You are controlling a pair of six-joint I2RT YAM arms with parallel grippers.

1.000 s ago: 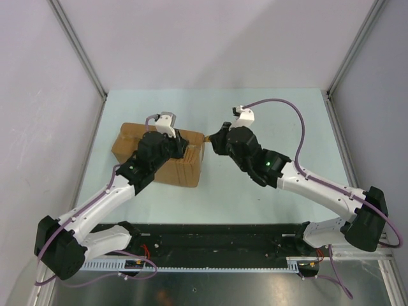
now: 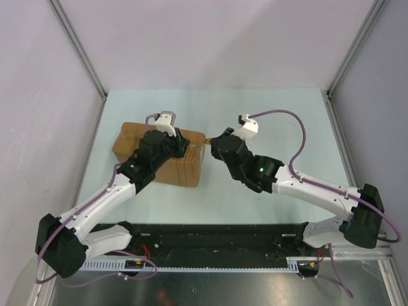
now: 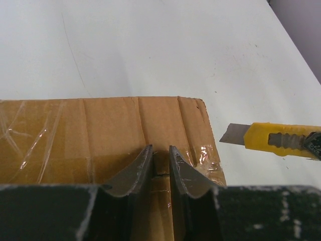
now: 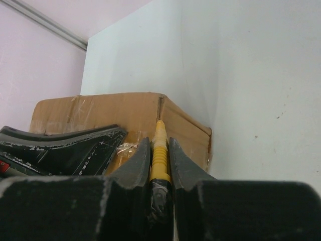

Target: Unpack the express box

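Note:
The taped cardboard box (image 2: 178,171) sits at the back left of the white table. My left gripper (image 2: 185,145) is on top of it; in the left wrist view its fingertips (image 3: 148,150) are a little apart over the cardboard, with nothing clearly between them. My right gripper (image 2: 213,141) is shut on a yellow box cutter, whose blade (image 3: 234,133) points toward the box's right end in the left wrist view. In the right wrist view the cutter's tip meets the box's edge in the picture; whether it touches cannot be told.
The white table (image 2: 268,108) is bare to the right of and behind the box. Walls and metal rails enclose it on the sides and back.
My right gripper and wrist have turned and shifted slightly down and toward the front over the last second. The left arm and box are nearly unchanged.

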